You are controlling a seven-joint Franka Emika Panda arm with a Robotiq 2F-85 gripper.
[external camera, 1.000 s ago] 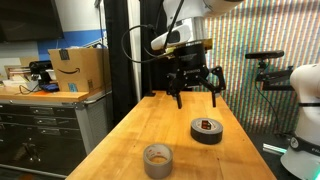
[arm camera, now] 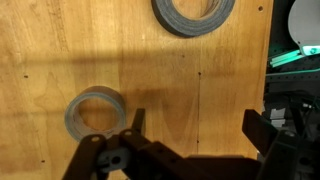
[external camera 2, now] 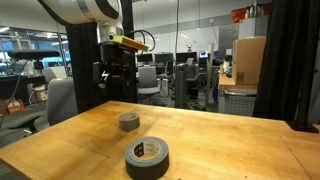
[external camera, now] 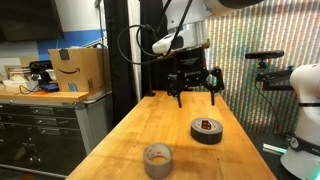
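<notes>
My gripper (external camera: 196,99) hangs in the air above the wooden table (external camera: 142,125), its fingers spread wide with nothing between them. Beneath it and to the left in the wrist view lies a smaller grey tape roll (arm camera: 71,118), flat on the wood. That same tape roll (external camera: 158,171) is near the front in exterior view 1. A larger, darker tape roll (external camera: 206,136) sits farther right there, with a small dark red item (external camera: 206,125) seen at its opening. In exterior view 2 the larger roll (external camera 2: 147,170) is nearest the camera.
Bare wood lies between the rolls. A table edge (arm camera: 267,45) runs down the wrist view's right side, with dark equipment beyond it. Cardboard boxes (external camera: 78,68) rest on a drawer cabinet (external camera: 45,130) off the table.
</notes>
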